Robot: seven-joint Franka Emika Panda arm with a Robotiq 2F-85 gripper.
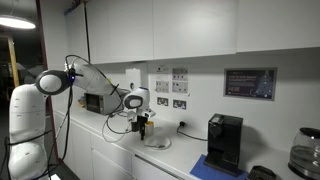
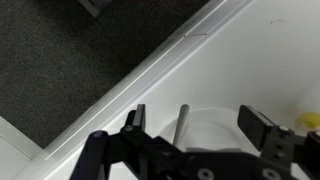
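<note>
Over the counter, my gripper (image 1: 142, 134) points down beside the white plate (image 1: 158, 143). In the wrist view the fingers stand wide apart, one finger (image 2: 136, 121) on the left and the other on the right. Between them, partly behind the gripper body, lies the plate (image 2: 215, 119) with a slim grey object (image 2: 182, 122), perhaps a utensil handle, over it. Whether that object touches the plate cannot be told. Nothing is gripped. A yellow item (image 2: 312, 120) shows at the right edge of the wrist view.
A black coffee machine (image 1: 224, 142) stands on a blue mat (image 1: 213, 170) to the right, with a glass carafe (image 1: 305, 153) farther along. A microwave (image 1: 95, 102) sits at the left. The counter's front edge (image 2: 140, 90) drops to dark floor.
</note>
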